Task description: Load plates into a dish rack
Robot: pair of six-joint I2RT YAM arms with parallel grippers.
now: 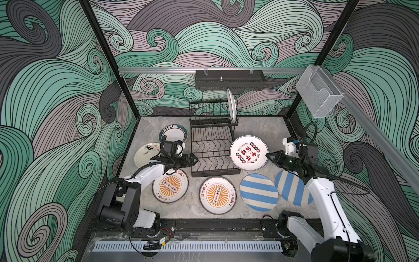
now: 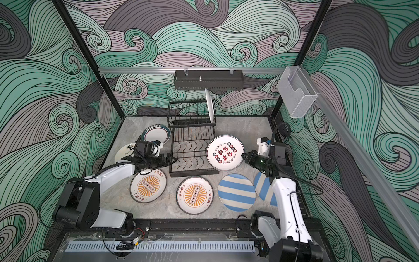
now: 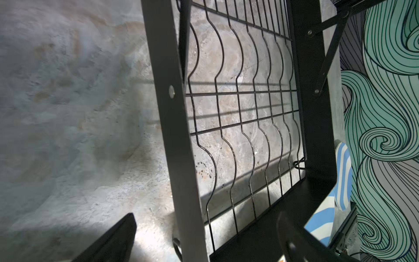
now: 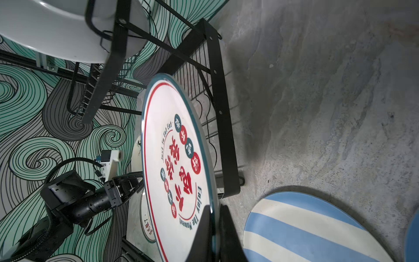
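My right gripper is shut on the rim of a white plate with red characters (image 4: 172,166). That plate (image 1: 248,152) is held up off the counter at the right side of the black dish rack (image 1: 213,173), overlapping its edge in the top left view. My left gripper is open and empty, by the rack's lower left side; in its wrist view the rack's frame (image 3: 176,144) passes between the fingers. One white plate (image 1: 232,107) stands upright in the rack's upper tier at the right. The lower tier looks empty.
Two orange-sunburst plates (image 1: 217,195) and two blue-striped plates (image 1: 258,192) lie along the front. A green-rimmed plate (image 1: 173,133) and a cream plate (image 1: 146,155) lie near my left arm. Bare counter (image 1: 264,126) shows right of the rack.
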